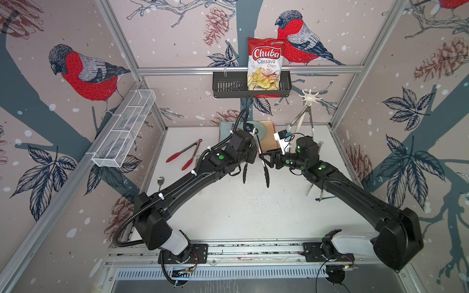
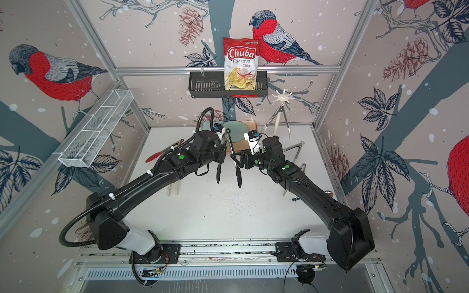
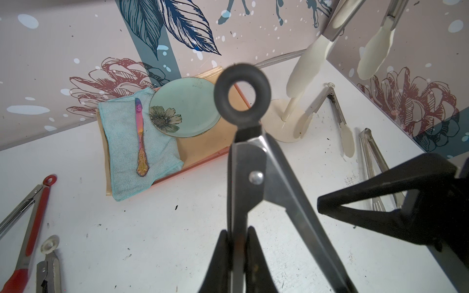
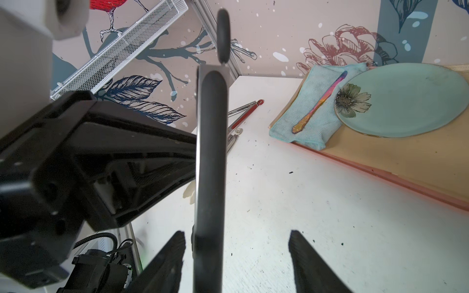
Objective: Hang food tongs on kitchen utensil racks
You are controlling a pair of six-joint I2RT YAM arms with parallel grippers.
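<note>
My left gripper is shut on one leg of the black-and-silver food tongs point(image 3: 254, 166), just below the hinge. The tongs hang with their ring upward and their black ends point(image 1: 266, 174) spread downward. Facing it from the right, my right gripper is part open. In the right wrist view, a tong leg stands between its fingers, nearer the left one, and no grip on it shows. At the back right stands the white utensil rack point(image 1: 310, 97), with white-tipped tongs point(image 3: 310, 68) hanging from it.
Behind the grippers lies a wooden tray with a blue cloth point(image 3: 139, 141) and a green plate point(image 3: 188, 107). Red tongs point(image 1: 184, 155) lie on the left; more tongs point(image 3: 337, 117) lie near the rack's foot. The front table point(image 1: 263, 214) is clear.
</note>
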